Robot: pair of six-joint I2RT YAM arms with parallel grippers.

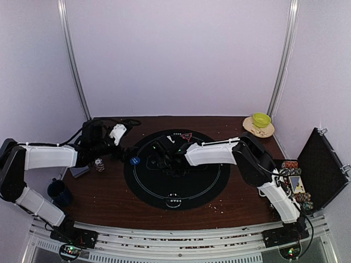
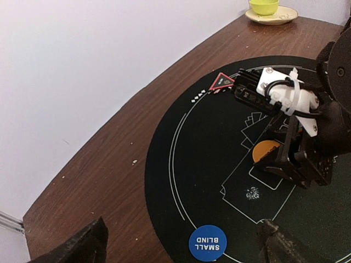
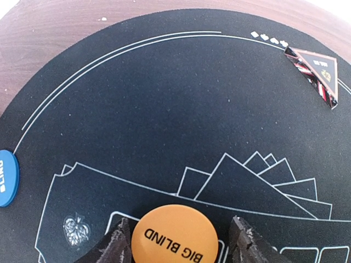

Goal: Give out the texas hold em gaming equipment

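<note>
In the right wrist view an orange BIG BLIND disc (image 3: 174, 235) is between the fingertips of my right gripper. Dark mat shows in a gap on the disc's right side, so the fingers stand part open. The left wrist view shows that orange disc (image 2: 264, 150) at or just over the mat, partly hidden by the right gripper. A blue SMALL BLIND disc (image 2: 207, 243) lies flat near the left rim of the round black mat (image 1: 175, 198). My left gripper is open above the table beside it, holding nothing.
A red-edged triangular piece (image 1: 186, 136) lies at the mat's far edge, and a dark disc (image 1: 173, 201) at the near edge. An open case (image 1: 329, 170) with chips stands right. A green bowl on a plate (image 1: 258, 131) is back right, a blue mug (image 1: 59, 192) left.
</note>
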